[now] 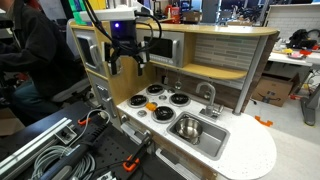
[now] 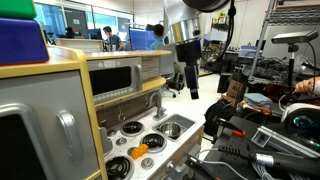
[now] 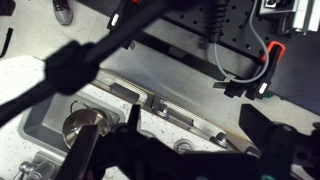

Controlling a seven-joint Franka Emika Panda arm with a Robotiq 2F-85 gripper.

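My gripper (image 1: 127,69) hangs open in the air in front of the toy kitchen, high above the counter, with nothing between its fingers. In exterior view 2 the gripper (image 2: 182,86) also stands clear of every surface. A small orange object (image 1: 151,106) lies among the burners of the stovetop; it shows as well in exterior view 2 as an orange shape (image 2: 139,151). A metal pot (image 1: 191,129) sits in the sink (image 1: 216,147). From the wrist, the pot (image 3: 84,124) appears at lower left, off to one side of the open fingers.
The faucet (image 1: 208,97) rises behind the sink. A microwave (image 1: 163,48) and wooden shelf (image 1: 222,72) stand over the counter's back. White counter (image 1: 250,150) lies bare at right. Cables (image 1: 50,160) and a black stand with orange clamps (image 1: 131,163) fill the front.
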